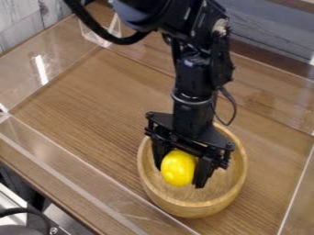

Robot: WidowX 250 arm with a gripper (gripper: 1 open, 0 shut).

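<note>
My black gripper [182,156] reaches down from the top of the camera view into a round wooden bowl [208,202] near the front right. A yellow egg-shaped object [178,169] is held just above the bottom of the bowl between the gripper's fingers, which are around it. The fingers press on it, and part of it is hidden behind them.
The wooden tabletop [86,110] is bare to the left and right of the bowl. A pale wall edge runs along the top left, and a dark cable lies at the lower left corner.
</note>
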